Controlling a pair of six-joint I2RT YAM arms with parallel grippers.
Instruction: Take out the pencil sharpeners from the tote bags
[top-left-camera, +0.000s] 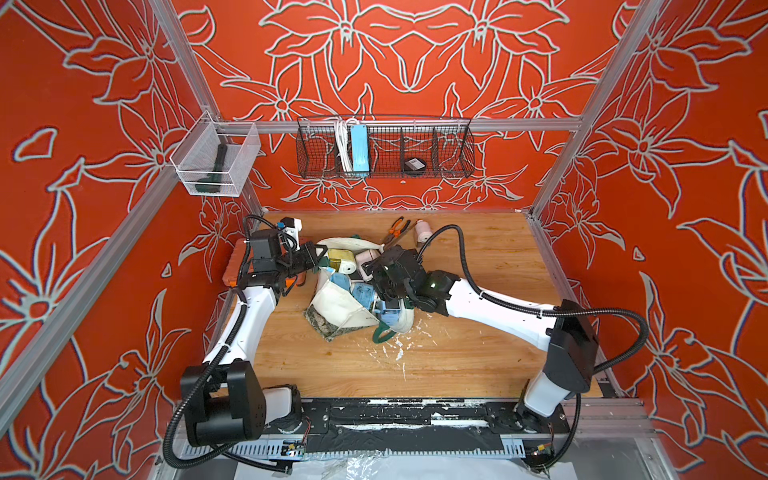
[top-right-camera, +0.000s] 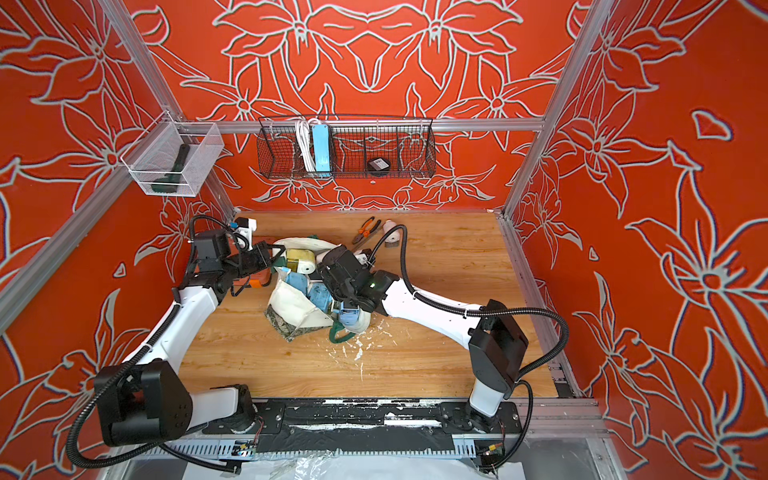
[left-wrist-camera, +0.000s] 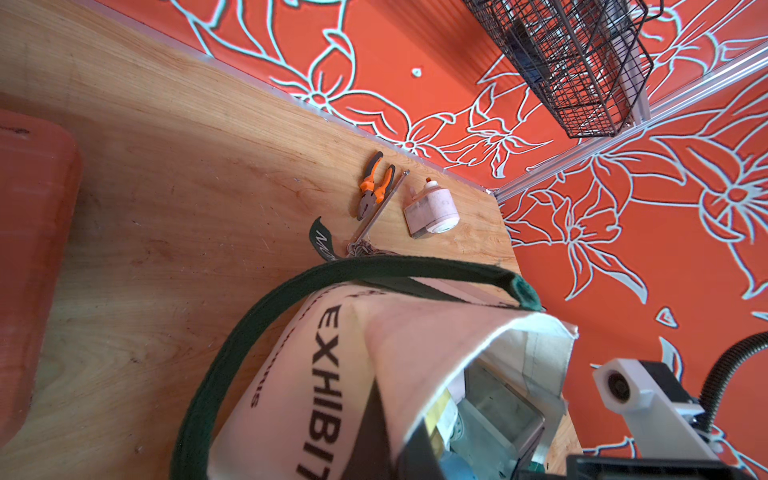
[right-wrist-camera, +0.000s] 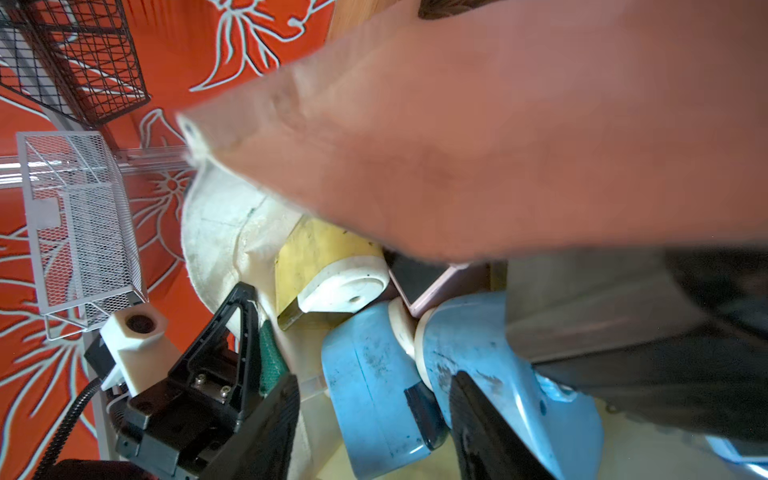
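A cream tote bag with green straps lies open mid-table, holding several sharpeners: a yellow one, blue ones and a pink one partly hidden. My left gripper is at the bag's left edge, its fingers mostly hidden by canvas in its wrist view. My right gripper is inside the bag's mouth with its fingers apart around the near part of a blue sharpener; contact is unclear. A flap of bag fabric fills the upper right wrist view.
Orange pliers and a pink sharpener lie behind the bag. An orange case sits at the left. Wire baskets hang on the back wall. The table's right side is clear.
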